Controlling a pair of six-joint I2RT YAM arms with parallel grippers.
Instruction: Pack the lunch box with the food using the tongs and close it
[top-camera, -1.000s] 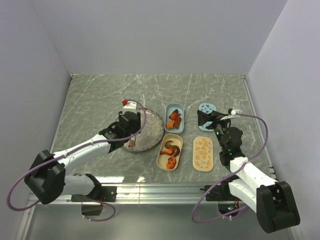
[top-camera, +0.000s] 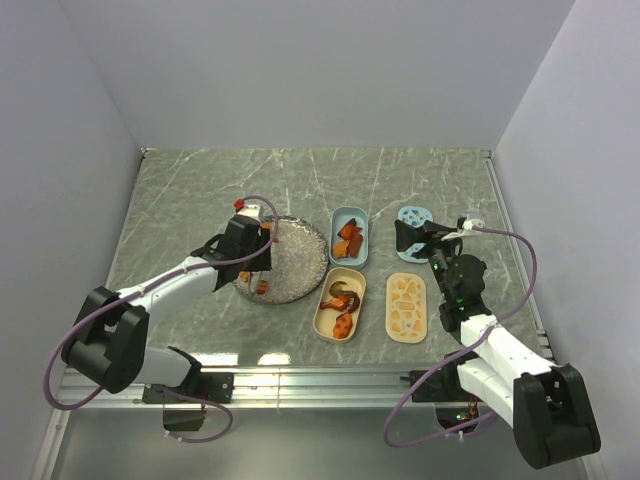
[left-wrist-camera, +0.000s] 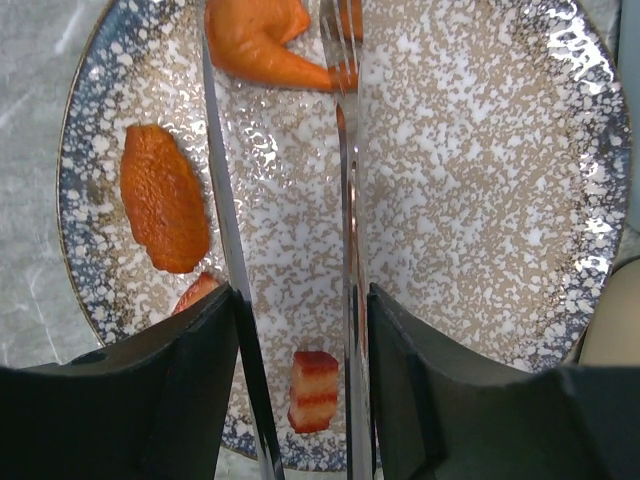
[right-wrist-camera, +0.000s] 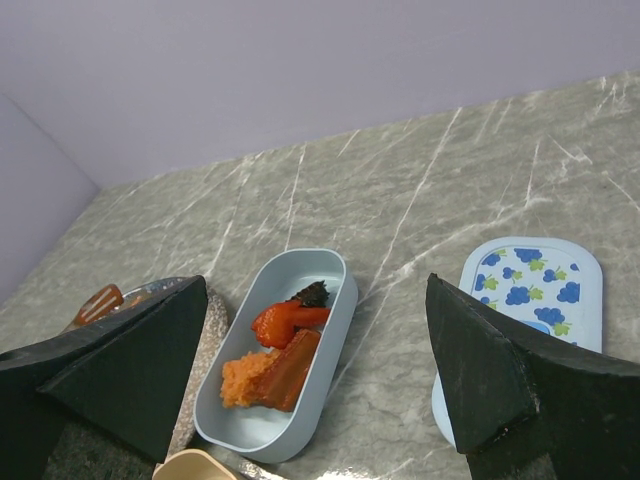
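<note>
A round speckled plate (top-camera: 296, 260) holds orange food pieces: a curved piece (left-wrist-camera: 250, 45), an oblong piece (left-wrist-camera: 163, 200) and a striped piece (left-wrist-camera: 313, 390). Over it my left gripper is part open, with a pair of metal tongs between its two fingers; the tongs' tines reach the curved piece's tip. A blue lunch box (top-camera: 349, 238) and a cream box (top-camera: 339, 305) hold food. My right gripper (top-camera: 428, 236) stands open above the blue patterned lid (right-wrist-camera: 530, 280), nothing between its fingers.
A cream lid (top-camera: 406, 307) lies at front right, beside the cream box. The marble table (top-camera: 180, 175) is clear along the back and left. Walls enclose the table on the back and sides.
The right arm is essentially still.
</note>
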